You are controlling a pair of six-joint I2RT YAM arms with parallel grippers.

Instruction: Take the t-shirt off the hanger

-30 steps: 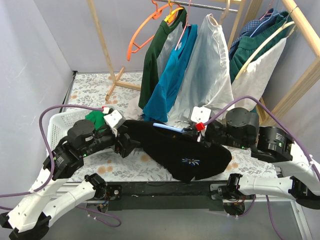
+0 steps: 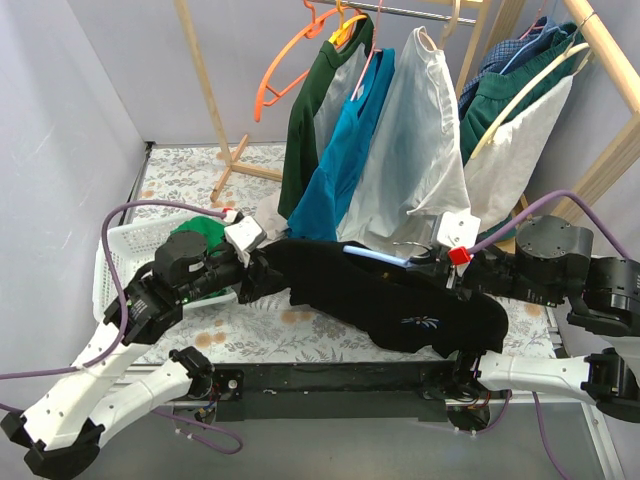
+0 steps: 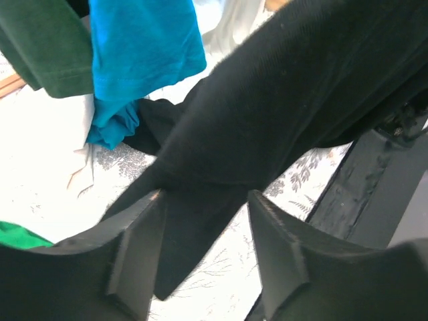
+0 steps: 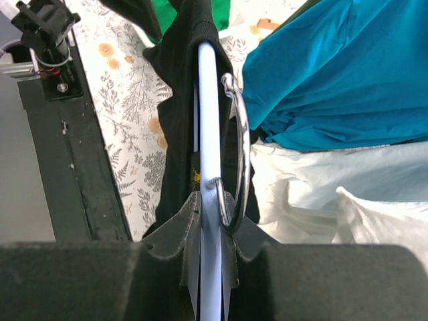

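A black t-shirt with a small flower print hangs stretched across the middle of the top view. Out of its neck opening comes a light-blue hanger with a metal hook. My right gripper is shut on that hanger, whose other end runs inside the black cloth. At the shirt's left end, my left gripper stands open, its fingers well apart. Black cloth shows in the gap between them, with a loose lower end beneath, and does not look pinched.
Behind hang a dark green garment, a blue garment and a white one on a wooden rack. A white basket with green cloth sits at left, behind my left arm. Patterned tabletop shows in front.
My right gripper has moved right with the hanger, and the shirt has shifted right with it. The left gripper came right. The shirt's lower hem has swung rightward.
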